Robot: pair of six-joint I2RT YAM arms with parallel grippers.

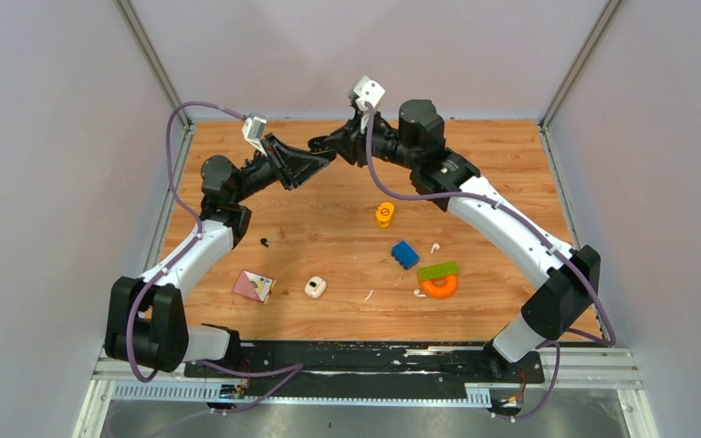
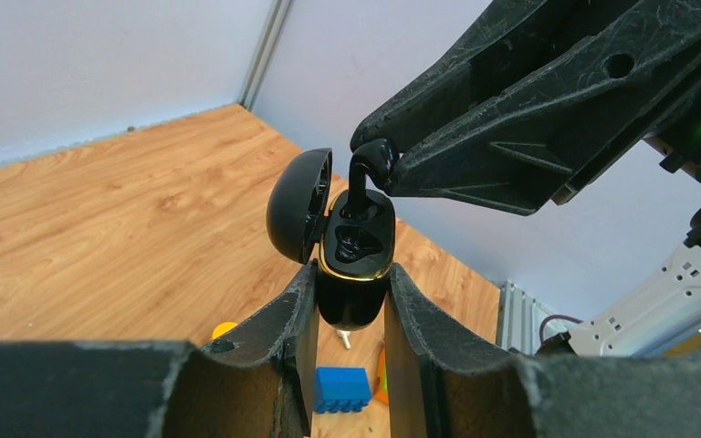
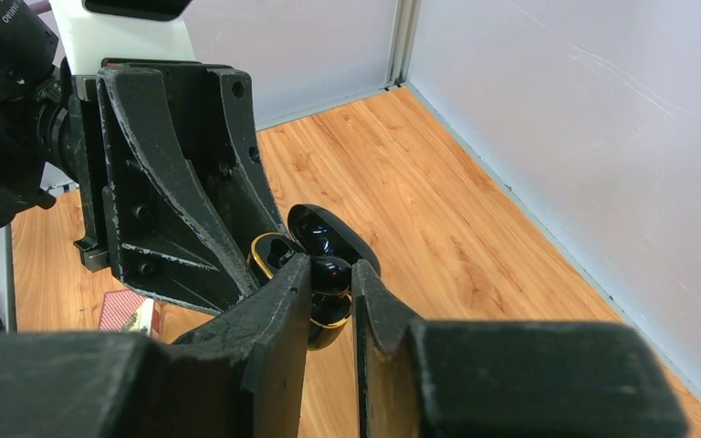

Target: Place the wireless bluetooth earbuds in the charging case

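My left gripper is shut on the open black charging case point(image 2: 356, 239), its lid point(image 2: 294, 205) raised. Above the case, my right gripper is shut on a black earbud point(image 2: 372, 162), whose stem reaches down into the case's upper opening. Both grippers meet in the air over the middle back of the board in the top view. Another small black earbud point(image 1: 264, 242) lies on the wood at the left.
A white case point(image 1: 315, 287), white earbuds point(image 1: 435, 247), a card box point(image 1: 254, 286), blue brick point(image 1: 404, 255), green block point(image 1: 438, 270), orange ring point(image 1: 439, 290) and yellow piece point(image 1: 385, 213) lie on the board below.
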